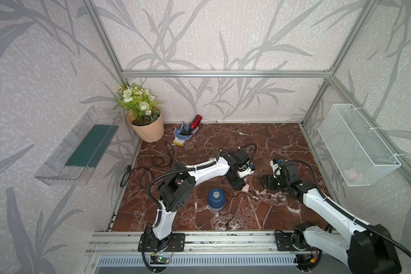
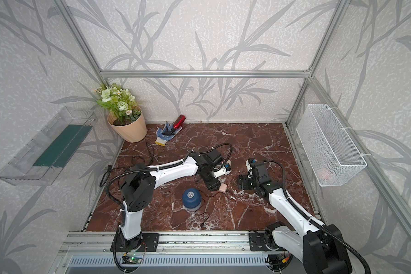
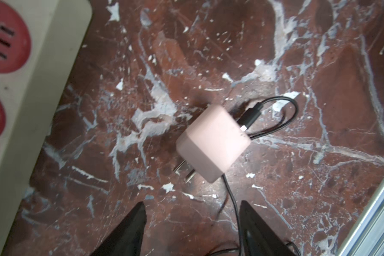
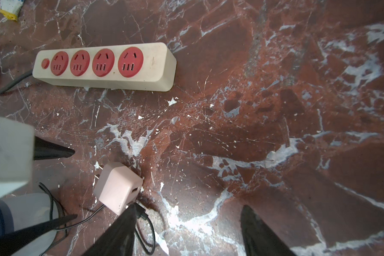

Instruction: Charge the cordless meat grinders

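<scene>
A pink charger (image 3: 213,143) lies on the marble table with prongs out and a black USB cable (image 3: 251,115) beside it, its plug near the charger's port side. My left gripper hangs open over the charger, empty. To its right, my right gripper is open and empty. A white power strip (image 4: 151,72) with red sockets lies behind the charger. A blue round device (image 1: 216,196) with a pale base, likely a meat grinder, stands at the front centre, partly cut off in the right wrist view.
A red tool (image 1: 196,121) lies on a blue glove (image 1: 181,137) at the back, beside a potted plant (image 1: 146,130). Dark cables cover the left side. A wire basket hangs on the right side wall, and a clear tray with something green in it on the left one. The back right of the table is clear.
</scene>
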